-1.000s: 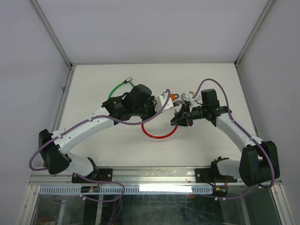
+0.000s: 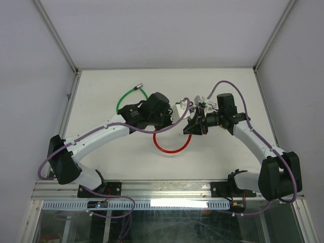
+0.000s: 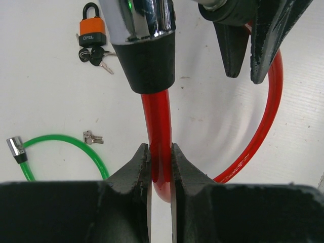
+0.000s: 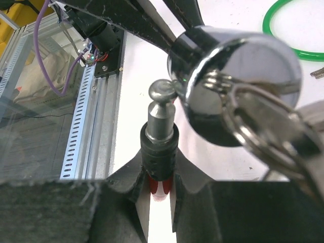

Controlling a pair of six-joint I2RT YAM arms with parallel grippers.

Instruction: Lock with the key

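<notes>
A red cable lock (image 2: 171, 151) bows in a U between both grippers. My left gripper is shut on the red cable just behind its chrome lock body (image 3: 142, 20). My right gripper is shut on the other end, at the black collar below the metal pin (image 4: 160, 119). In the right wrist view the pin's rounded tip points up beside the chrome body (image 4: 195, 83); whether they touch, I cannot tell. A key ring (image 4: 248, 121) hangs blurred in front of that body. The lock's pin hole is not clearly visible.
An orange padlock (image 3: 92, 31) with loose keys (image 3: 96, 55) lies on the white table. Near it are a green cable lock (image 3: 63, 139) and small silver keys (image 3: 92, 137). The table's front is clear.
My left arm has shifted right and slightly away from the table's front edge, now covering the orange padlock from above. The right arm has barely moved.
</notes>
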